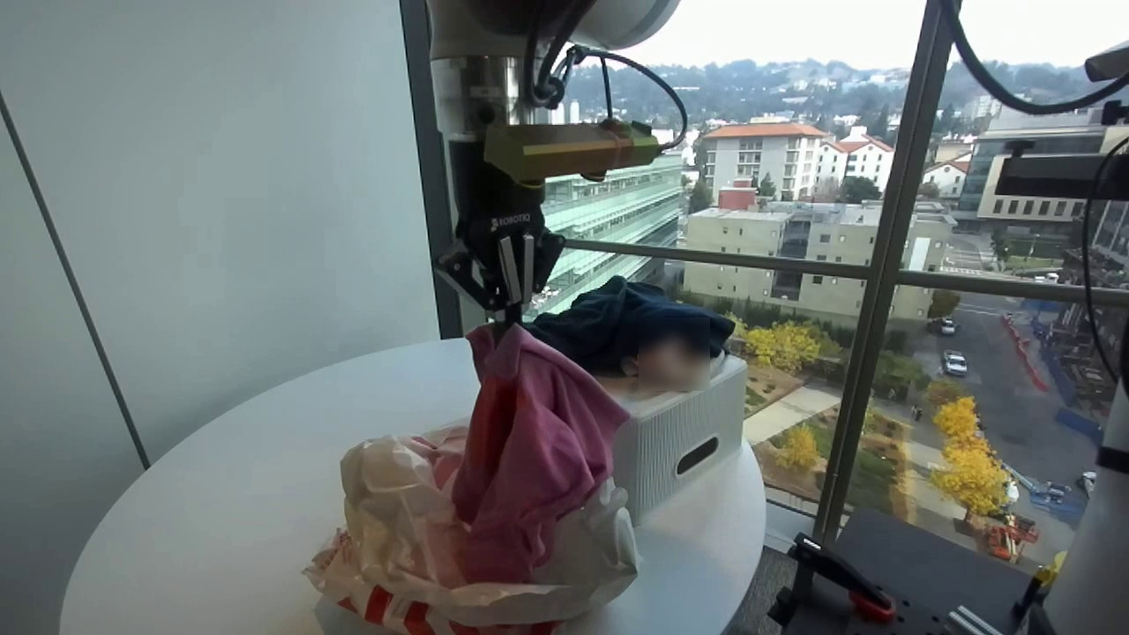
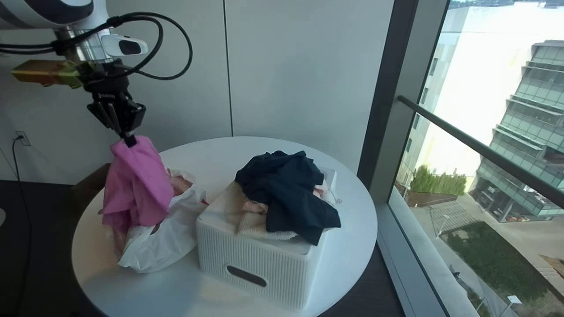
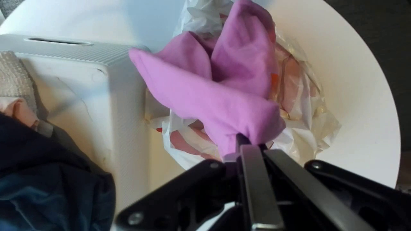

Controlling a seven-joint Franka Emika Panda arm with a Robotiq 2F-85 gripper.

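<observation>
A pink cloth hangs from my gripper, its upper edge pinched between the shut fingertips. Its lower part drapes over and into a white plastic bag with red markings. In the wrist view the pink cloth spreads out in front of the gripper, one corner reaching toward the white box. From the other side, the pink cloth covers much of the bag below the gripper. Whether the cloth's lower end touches the bag's bottom is hidden.
Beside the bag stands a white ribbed box with a slot handle. Dark navy cloth and lighter cloths lie on top of it. The round white table is bare at its back and left; a window stands beyond.
</observation>
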